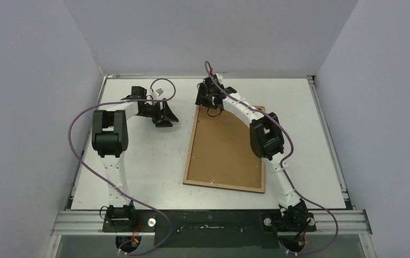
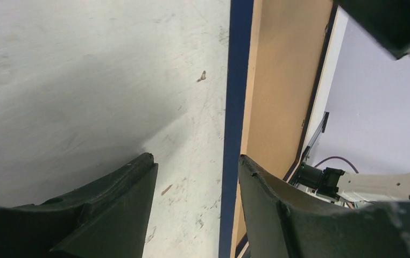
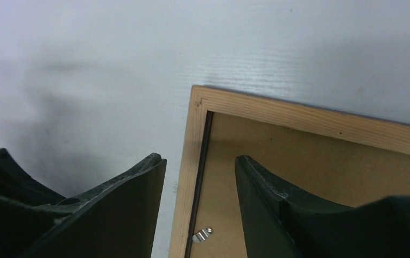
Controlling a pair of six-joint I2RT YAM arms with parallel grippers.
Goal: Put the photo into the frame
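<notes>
The wooden frame point(image 1: 190, 153) lies back side up on the table, its brown backing board point(image 1: 224, 150) filling the inside. No separate photo shows. To the left of the frame's long edge, my left gripper point(image 1: 168, 119) stands open over bare table; in the left wrist view the frame's dark blue side point(image 2: 235, 97) runs past its right finger. At the frame's far left corner is my right gripper point(image 1: 202, 102), open too. Its wrist view shows that corner point(image 3: 200, 97) ahead of the fingers and a small metal clip point(image 3: 203, 234) on the inner edge. Both grippers are empty.
White table point(image 1: 138, 177) is free to the left of the frame and along its right side. My right arm point(image 1: 267, 134) reaches across the frame's far right part. Purple cables loop over both arms.
</notes>
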